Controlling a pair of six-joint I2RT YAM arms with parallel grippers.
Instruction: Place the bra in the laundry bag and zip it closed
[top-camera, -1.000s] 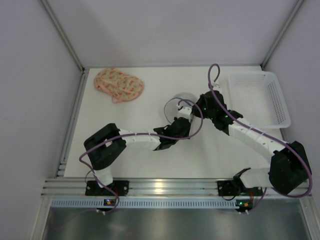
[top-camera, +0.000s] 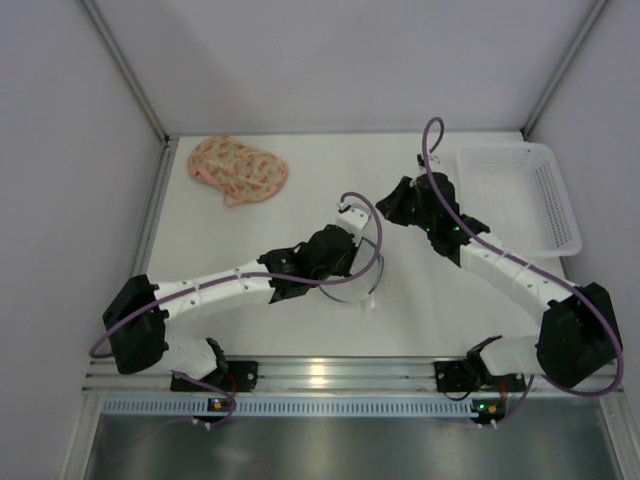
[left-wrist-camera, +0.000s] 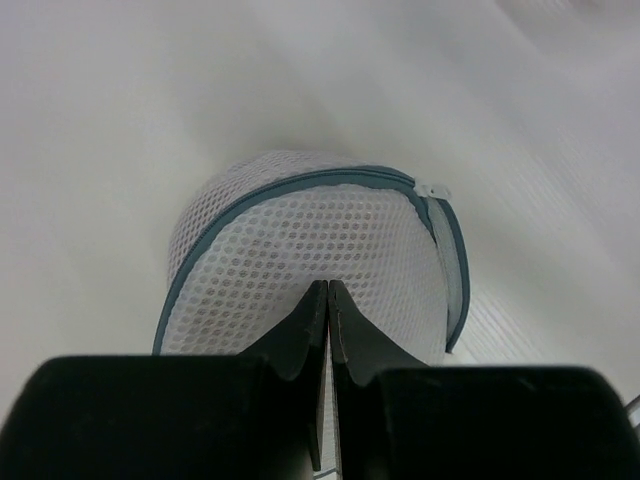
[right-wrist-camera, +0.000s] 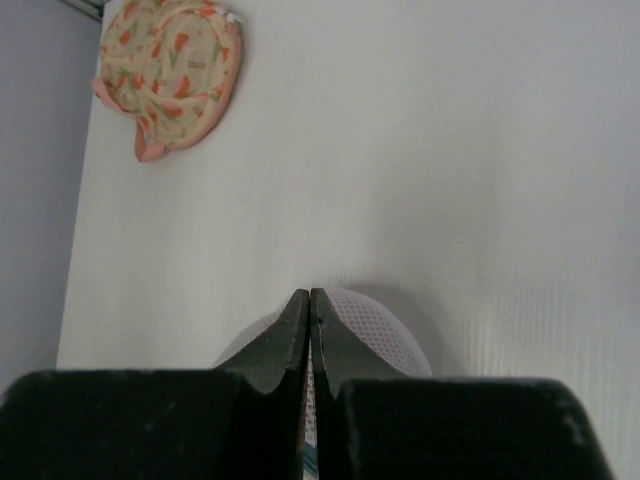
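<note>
The white mesh laundry bag (left-wrist-camera: 280, 250) with grey-blue zip trim (left-wrist-camera: 250, 200) lies mid-table, partly hidden under my left arm in the top view. A small zip pull (left-wrist-camera: 435, 192) shows at its right end. My left gripper (top-camera: 350, 262) is over the bag, shut, with nothing seen held. My right gripper (top-camera: 385, 208) is shut to the upper right of the bag, apart from it in the top view. The orange-patterned fabric piece (top-camera: 235, 168) (right-wrist-camera: 170, 75), apparently the bra or its cover, lies flat at the back left.
A white plastic bin (top-camera: 515, 200) stands at the right. The back middle and left front of the table are clear. Walls border the table.
The bag has shifted toward the front and lies lower. My left gripper has moved with changing pose over it; my right has drawn slightly back from the bag.
</note>
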